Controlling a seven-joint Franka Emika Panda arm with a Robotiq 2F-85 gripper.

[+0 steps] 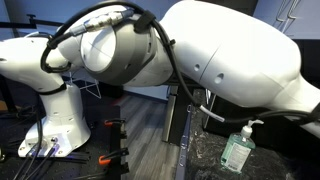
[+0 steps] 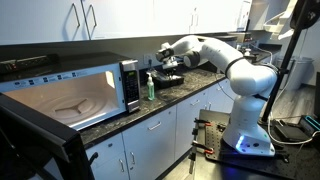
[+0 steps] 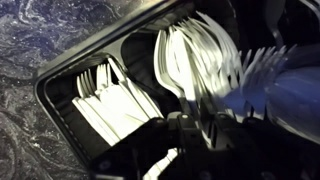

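Observation:
In the wrist view, a black tray (image 3: 60, 70) with compartments holds white plastic cutlery. Forks (image 3: 110, 105) with their tines toward the far side fill the left compartment. The middle compartment has a bunch of white utensils (image 3: 190, 60), with more fork tines (image 3: 255, 70) fanned out on its right. My gripper is low over the middle compartment, its dark fingers blending into the shadow and the utensils. Whether anything lies between them is hidden. In the second exterior view the gripper (image 2: 166, 58) reaches down at the tray (image 2: 178, 80) on the far counter.
A clear green-tinted pump bottle (image 1: 238, 148) stands on the dark counter (image 1: 208, 150); in the second exterior view this bottle (image 2: 151, 88) is between the microwave (image 2: 80, 98) and the tray. Bare speckled counter (image 3: 30, 120) lies left of the tray.

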